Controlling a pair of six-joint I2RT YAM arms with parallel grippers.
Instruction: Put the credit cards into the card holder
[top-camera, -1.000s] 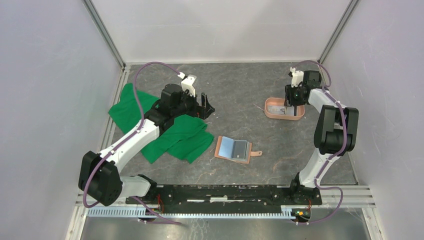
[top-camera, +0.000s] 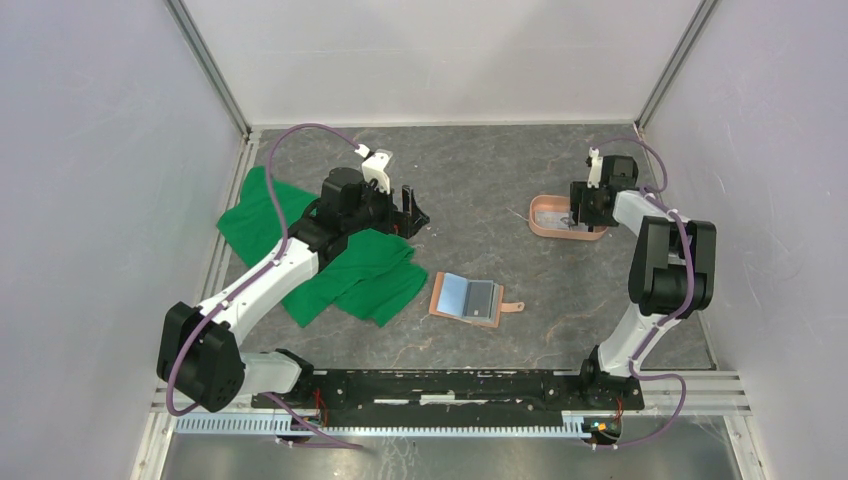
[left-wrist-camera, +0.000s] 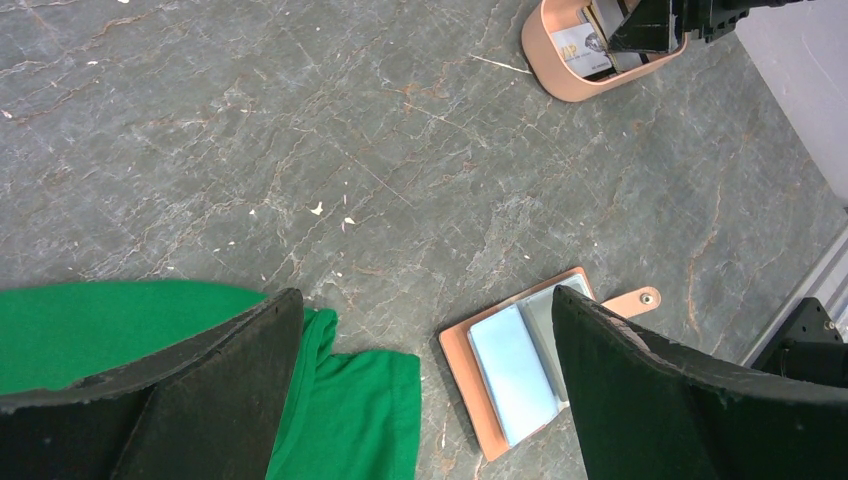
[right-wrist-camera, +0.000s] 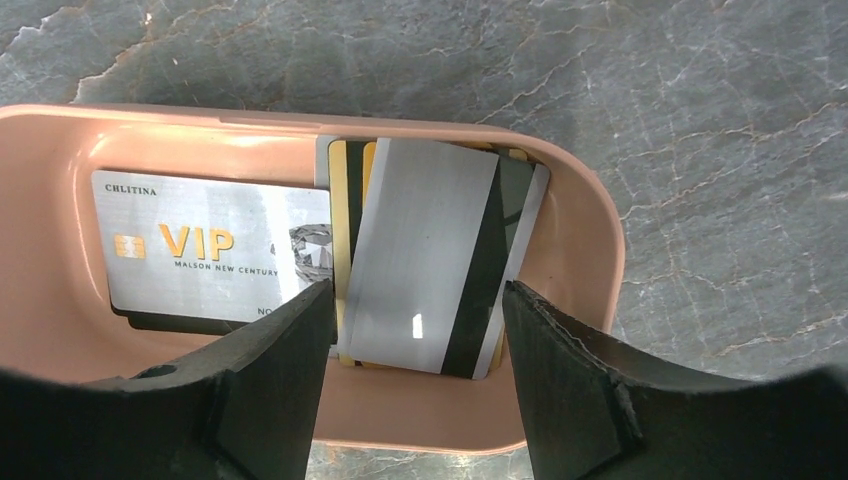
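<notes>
A pink tray (right-wrist-camera: 560, 165) holds the cards. At its right end lies a stack topped by a silver card (right-wrist-camera: 425, 250) with a dark stripe; a silver VIP card (right-wrist-camera: 200, 240) lies at the tray's left. My right gripper is part open over the stack, one finger at either side of the top card. Whether the fingertips touch it, I cannot tell. The brown card holder (top-camera: 438, 306) lies open on the table, a pale sleeve on its left and a grey one on its right. Above the table, my left gripper is open and empty.
Green cloth (top-camera: 370, 280) lies rumpled under the left arm and reaches close to the holder's left side. Between the holder and the tray the grey tabletop (top-camera: 480, 200) is clear. A wall (top-camera: 770, 200) stands close to the right arm.
The right gripper has come down lower over the right part of the tray, toward the front. The left arm, holder and tray stay in place.
</notes>
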